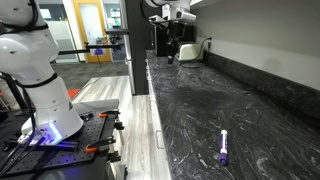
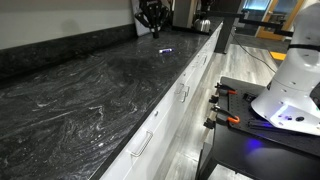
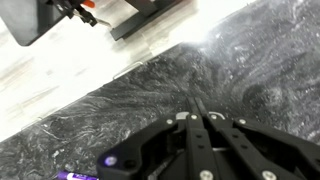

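A white and purple marker [image 1: 224,147] lies on the dark stone counter [image 1: 190,105]. In exterior view 2 the marker [image 2: 165,50] is at the far part of the counter; only its purple end [image 3: 78,176] shows at the bottom left of the wrist view. My gripper [image 1: 170,60] is above the far end of the counter in exterior view 1, well away from the marker. In the wrist view the gripper points down with its fingertips together, and nothing shows between them.
White drawers with handles [image 2: 150,140] line the counter's front. A white appliance [image 1: 190,52] stands at the counter's far end in exterior view 1. A black stand [image 2: 250,155] carries the white arm base [image 2: 290,100]. Most of the counter is bare.
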